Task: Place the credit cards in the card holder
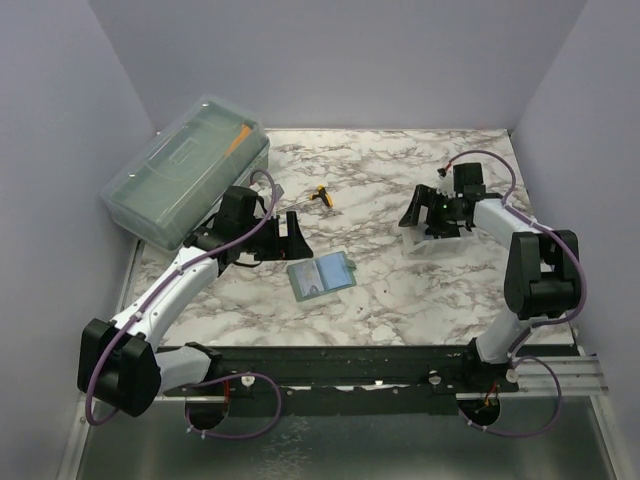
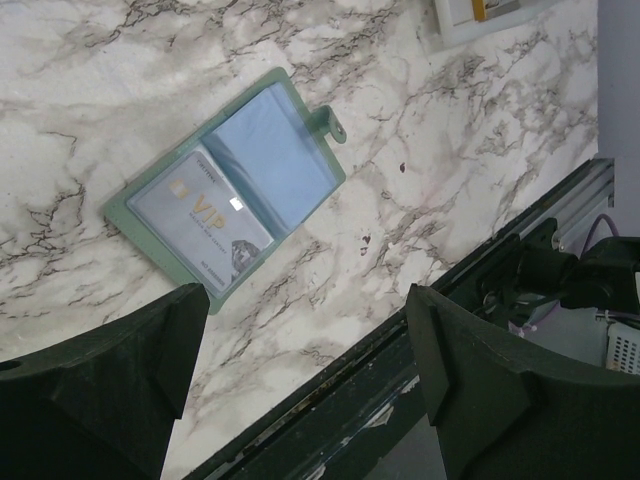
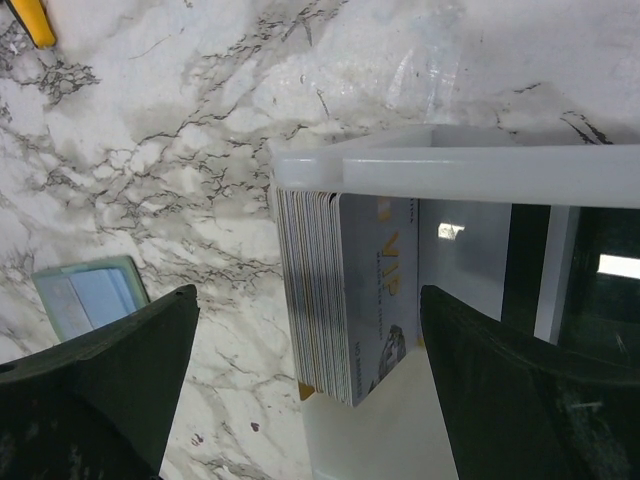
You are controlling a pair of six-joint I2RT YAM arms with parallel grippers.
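Observation:
The green card holder (image 2: 290, 77) lies open and flat on the table. A grey VIP card (image 2: 190, 215) shows in one pocket; the other pocket (image 2: 275, 155) looks blue and bare. My left gripper hangs over the holder, open and empty. A stack of grey credit cards (image 3: 318, 295) stands on edge in a translucent white box (image 3: 480, 172), with a VIP card facing outward. Above the stack is my right gripper, open, one finger to each side of the cards in the right wrist view and nothing gripped.
A large lidded green container (image 1: 185, 170) stands at the back left behind the left arm. A yellow and black tool (image 1: 322, 196) lies at the back middle. Bare marble table (image 1: 385, 310) separates the holder from the card box.

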